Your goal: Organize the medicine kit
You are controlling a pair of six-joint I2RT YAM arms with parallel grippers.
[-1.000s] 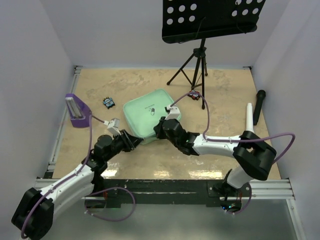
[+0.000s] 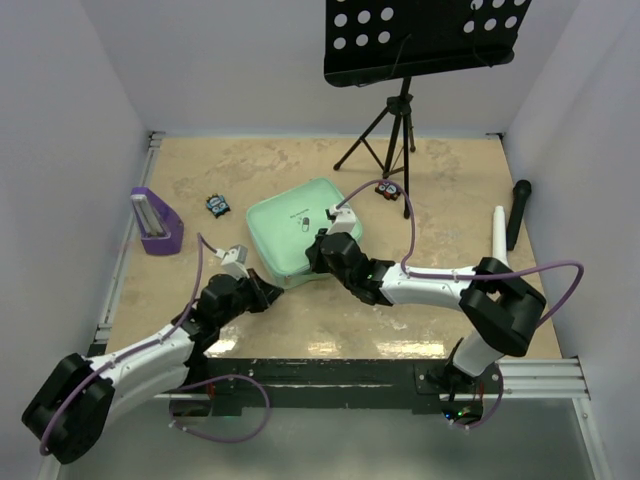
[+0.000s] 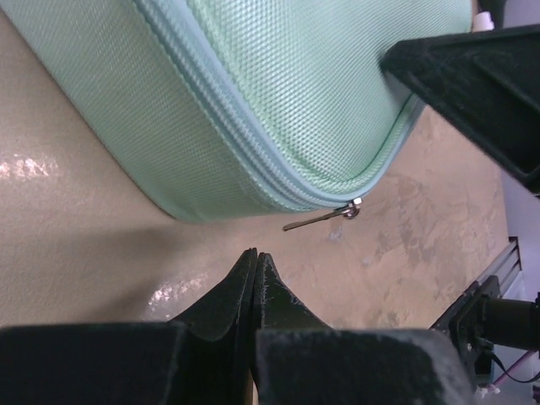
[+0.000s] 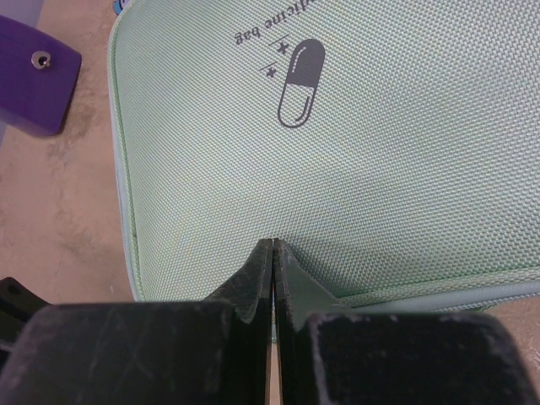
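Note:
The mint green medicine bag (image 2: 290,222) lies flat with its lid down, its pill print (image 4: 301,83) facing up. From the grey-blue zipper (image 3: 221,105) at its near corner sticks out a thin metal zipper pull (image 3: 325,218). My left gripper is shut just off that corner, nothing between its fingers; the pull lies outside them, ahead and slightly right in the left wrist view. On the lid near the front edge, my right gripper rests with its fingers together, denting the fabric. The bag's contents are hidden.
A purple holder (image 2: 157,222) stands at the left, with a small blue-black object (image 2: 217,205) beside it. A black tripod stand (image 2: 400,130) rises behind the bag. Toward the right edge lie a white tube (image 2: 499,235) and a black microphone (image 2: 518,214). The front table strip is clear.
The fingers of my left gripper closed without catching the thin metal zipper pull at the bag's near corner. The left gripper has drawn back toward the front. The right gripper has barely moved.

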